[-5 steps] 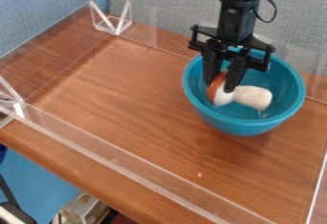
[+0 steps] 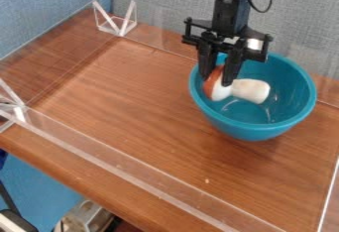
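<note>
The black gripper (image 2: 216, 69) reaches down from the top centre into a light-blue bowl (image 2: 252, 127) on the wooden table, at the bowl's left part. Its fingers are at a white object (image 2: 244, 89) with an orange-red end, which lies tilted in the bowl. I cannot tell whether the fingers grip it.
The wooden table (image 2: 106, 97) is clear to the left of the bowl. A clear triangular bracket (image 2: 115, 20) is at the back left. A clear barrier runs along the edges, and metal clutter (image 2: 82, 216) sits below the front left.
The gripper has moved slightly left and up. The white object has shifted left with its orange end rising a little.
</note>
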